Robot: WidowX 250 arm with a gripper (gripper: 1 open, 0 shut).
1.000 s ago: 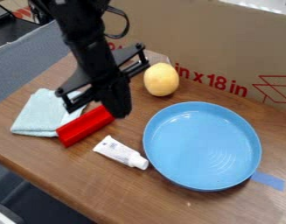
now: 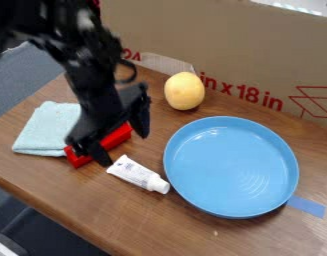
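Note:
My gripper (image 2: 110,130) is low over a red cylinder (image 2: 83,157) on the wooden table, its dark fingers spread open around it and hiding part of it. A pale blue folded cloth (image 2: 43,130) lies left of the cylinder. A white tube (image 2: 138,174) lies just in front and to the right of the gripper.
A blue plate (image 2: 233,165) takes up the right of the table. A yellow potato-like object (image 2: 185,92) sits at the back, before a cardboard box (image 2: 259,50). The front of the table is clear; its left edge borders a dark area.
My gripper has come down from above the red cylinder to around it, now covering more of it. The other objects look unmoved.

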